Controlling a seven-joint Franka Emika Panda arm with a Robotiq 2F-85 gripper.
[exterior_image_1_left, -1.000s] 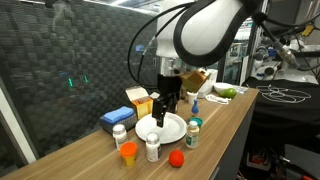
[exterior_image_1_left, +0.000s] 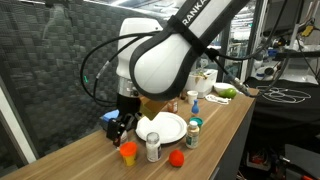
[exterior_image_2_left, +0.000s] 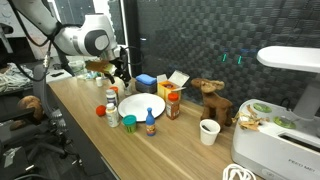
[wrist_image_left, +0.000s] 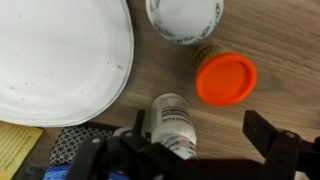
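My gripper is open, its fingers wide apart in the wrist view. A white-capped bottle (wrist_image_left: 172, 125) shows between them, closer to the left finger; whether it touches is unclear. Farther up in that view are an orange cup (wrist_image_left: 225, 78) and a round white lid (wrist_image_left: 185, 15). In exterior view 1 the gripper (exterior_image_1_left: 125, 124) is low over the table, just behind the orange cup (exterior_image_1_left: 128, 151), and covers the white-capped bottle. A white-lidded jar (exterior_image_1_left: 152, 147) stands to the right of the cup, with the white plate (exterior_image_1_left: 172, 123) behind.
A red ball (exterior_image_1_left: 177, 158) lies near the table's front edge, with another bottle (exterior_image_1_left: 193, 133) beyond it. A yellow box (exterior_image_2_left: 178, 80), brown toy (exterior_image_2_left: 215, 100) and white cup (exterior_image_2_left: 209, 130) stand farther along. Bare table (exterior_image_1_left: 75, 163) lies left of the cup.
My gripper has moved left and down, from over the plate to the white-capped bottle behind the orange cup. That bottle was in sight earlier. The objects in view have not moved.
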